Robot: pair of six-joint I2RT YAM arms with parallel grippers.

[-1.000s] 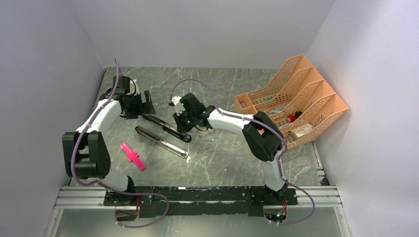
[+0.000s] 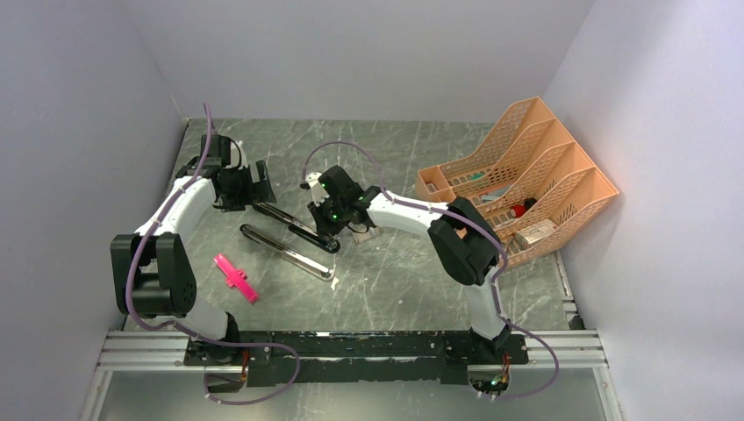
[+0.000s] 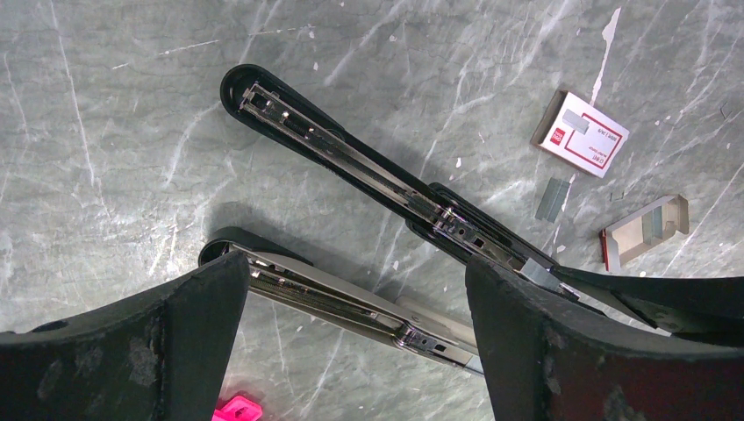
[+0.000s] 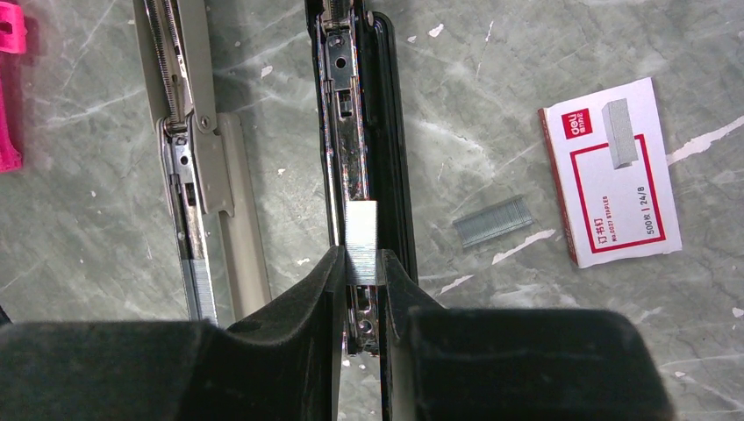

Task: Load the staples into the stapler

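Observation:
The black stapler (image 3: 386, 180) lies opened out flat, its metal channel facing up. A silver strip of staples (image 4: 361, 230) is at its channel, and my right gripper is shut on the strip's near end. Whether the strip sits fully down in the channel I cannot tell. Beside it a grey stapler (image 4: 197, 167) is also opened flat, with a staple strip (image 4: 203, 285) in its channel. My left gripper stands open above the staplers, nothing held between its fingers. A small pink object (image 2: 235, 278) lies at the front left.
Right of the black stapler are a loose staple strip (image 4: 493, 221) and a white staple box (image 4: 614, 171) with a picture of staples on top. An open box piece (image 3: 645, 230) lies nearby. An orange organiser (image 2: 526, 175) fills the right side; the front middle is clear.

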